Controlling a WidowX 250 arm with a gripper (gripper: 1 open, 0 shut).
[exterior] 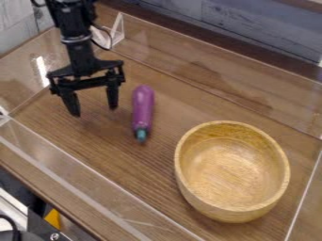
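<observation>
My black gripper [90, 98] hangs over the wooden table at the upper left, its fingers spread open with nothing between them. To its right lies a purple object [143, 108] with a teal tip toward the front, apart from the fingers.
A large yellow bowl [232, 199] takes up the lower right. The back right and the front left of the table are clear. The table's left edge, with cables beyond, shows at the lower left.
</observation>
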